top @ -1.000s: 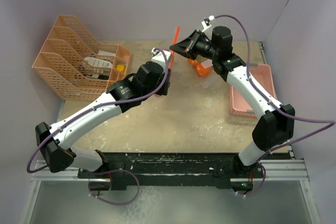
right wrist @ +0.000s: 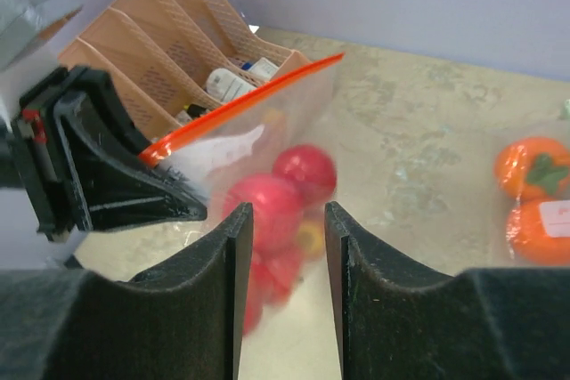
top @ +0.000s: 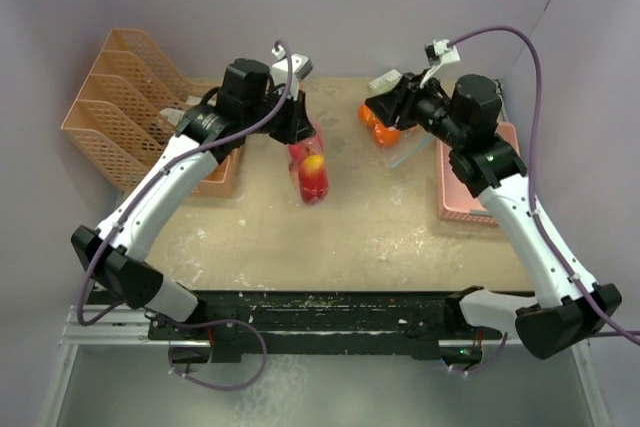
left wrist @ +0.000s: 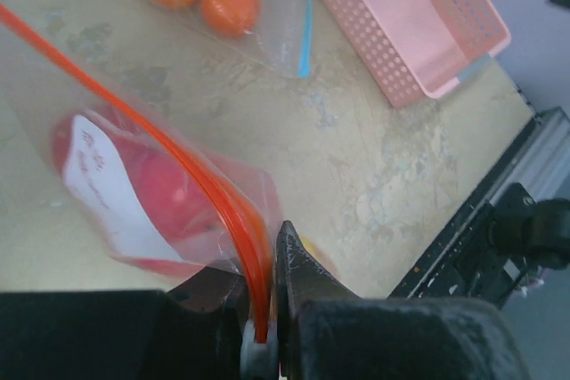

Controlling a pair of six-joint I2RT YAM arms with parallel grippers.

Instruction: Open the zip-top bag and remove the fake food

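Observation:
A clear zip bag with an orange seal [left wrist: 214, 184] holds red fake food [top: 312, 177], with a yellow piece among it. My left gripper is shut on the bag's orange top edge, and the bag hangs from it. My right gripper is to the right of the bag, facing it, its fingers apart with the bag's contents seen behind the gap; nothing shows held between them.
A second bag [left wrist: 227, 11] with orange food lies at the back right. A pink basket [left wrist: 405, 6] stands right, a beige divided organiser [top: 125, 107] back left. The front middle of the table is clear.
My left gripper has lifted up and left with the bag. My right gripper has moved right, away from the orange edge, where it was beside the left one.

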